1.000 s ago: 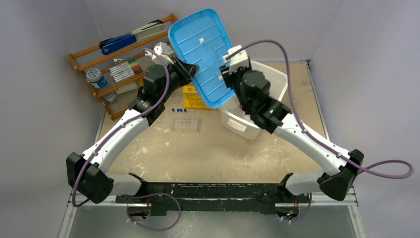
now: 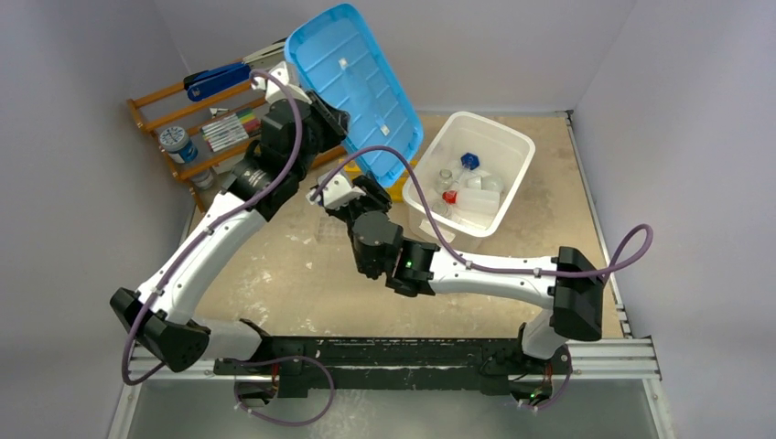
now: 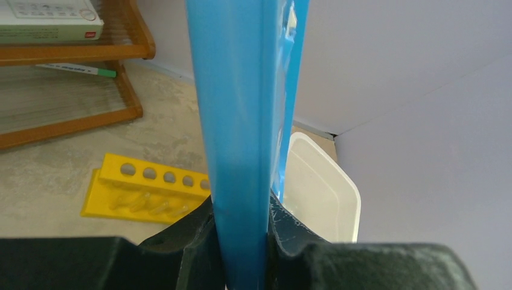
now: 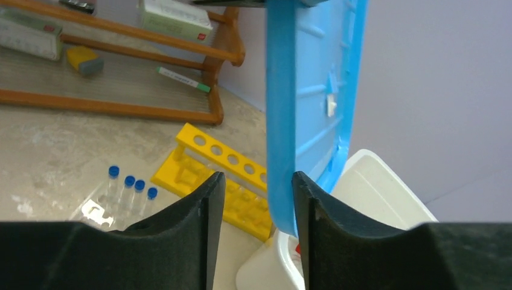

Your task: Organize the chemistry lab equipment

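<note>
A large blue lid (image 2: 357, 78) is held up in the air, tilted, at the back of the table. My left gripper is shut on its edge, one finger on each side. Lower along the same lid, my right gripper stands part open around the edge; the lid lies close to its right finger, with a gap on the left. The white bin (image 2: 476, 123) stands uncovered to the right, holding a red-capped bottle (image 2: 476, 200), a blue-capped piece (image 2: 469, 161) and clear glassware.
A yellow tube rack (image 4: 226, 181) stands on the table below the lid. Beside it are several blue-capped tubes (image 4: 139, 185). The wooden shelf (image 2: 174, 116) at the back left carries boxes, pens and a jar. The front of the table is clear.
My right gripper came from above the bin leftward and down to the lid's lower edge. The left arm shifted left with the lid, which now sits farther left and higher in the top view.
</note>
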